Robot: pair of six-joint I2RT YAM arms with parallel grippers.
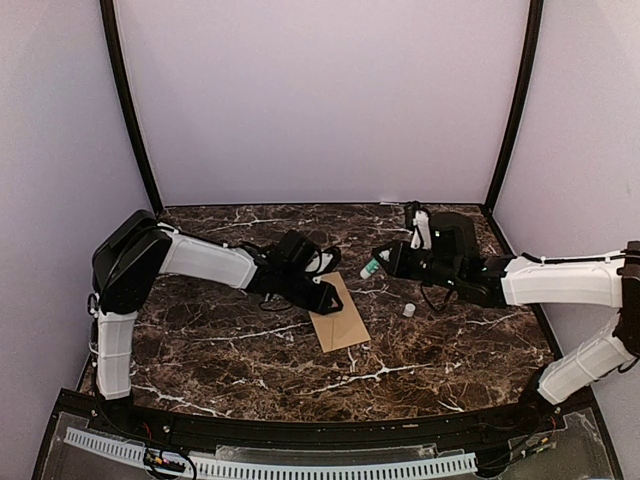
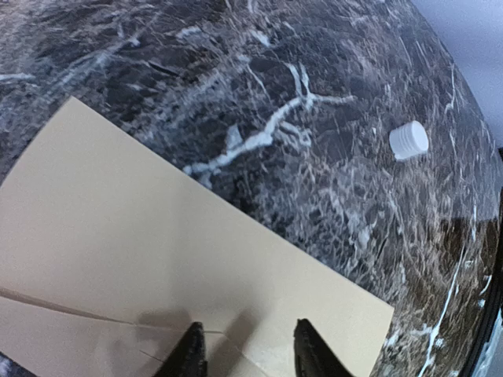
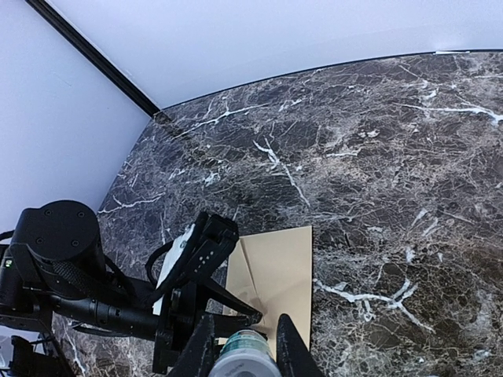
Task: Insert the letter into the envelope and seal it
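Note:
The tan envelope point(image 1: 346, 328) lies flat on the dark marbled table, a little right of centre. In the left wrist view a fold or flap edge point(image 2: 63, 334) crosses its lower left part. My left gripper is low over that area, its two fingertips apart with a gap between; contact with the paper cannot be made out. No separate letter is visible. My right gripper is shut on a glue stick point(image 1: 370, 268) with a green-and-white body, held above the table to the right of the envelope.
A small white cap point(image 1: 409, 310) stands on the table right of the envelope, also visible in the left wrist view as a ribbed white cap point(image 2: 409, 140). The table's front and left areas are bare. Walls close off the back and sides.

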